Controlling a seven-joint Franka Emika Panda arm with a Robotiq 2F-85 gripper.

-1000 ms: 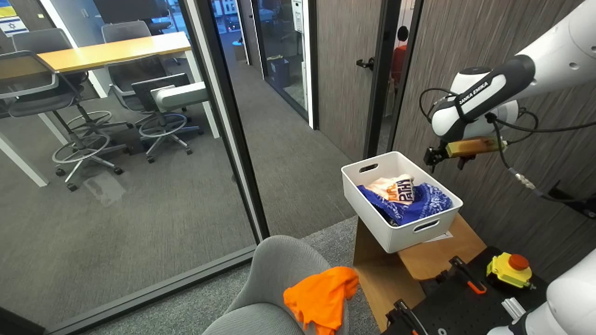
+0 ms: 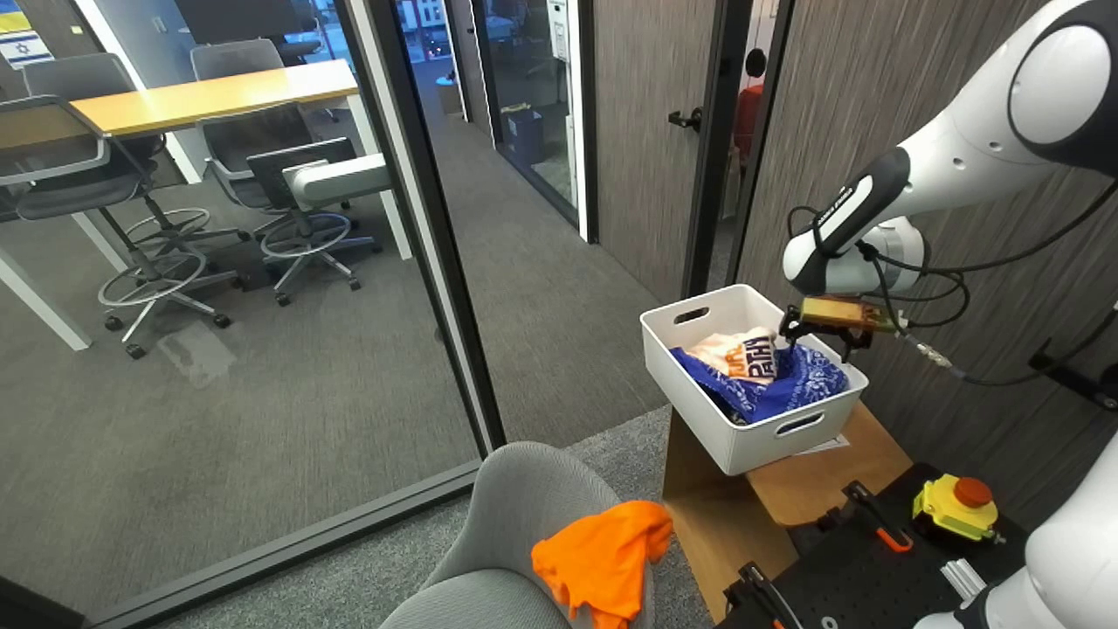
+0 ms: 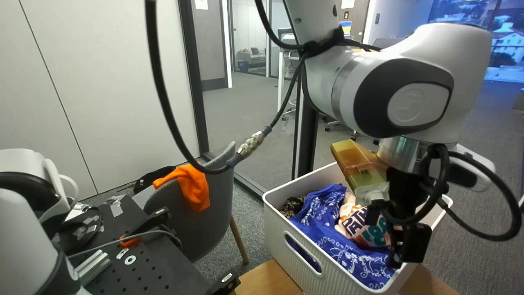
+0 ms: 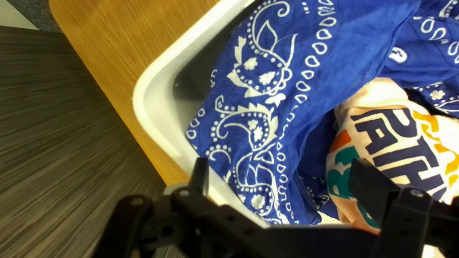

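Note:
In the wrist view my gripper is open, its two black fingers wide apart over one side of the white bin. The left finger (image 4: 200,174) is at the bin's rim, and the right one overlaps the cream printed cloth (image 4: 398,146). Between them lies a blue bandana (image 4: 258,124) with white paisley, and nothing is gripped. Exterior view 1 has the gripper (image 2: 823,341) low over the back right side of the white bin (image 2: 686,393). Whether a fingertip touches cloth or rim cannot be told.
An orange cloth (image 2: 603,561) hangs over the grey chair (image 2: 524,493) in front of the bin. The bin stands on a wooden stand (image 2: 828,461), close to the wood-panelled wall. A yellow emergency-stop box (image 2: 955,508) sits on the black table. Dark patterned cloth (image 3: 292,206) shows in the bin's corner.
The arm has come down and left in exterior view 1, bringing the gripper from beside and above the bin to its back right side. Bin and cloths look unmoved.

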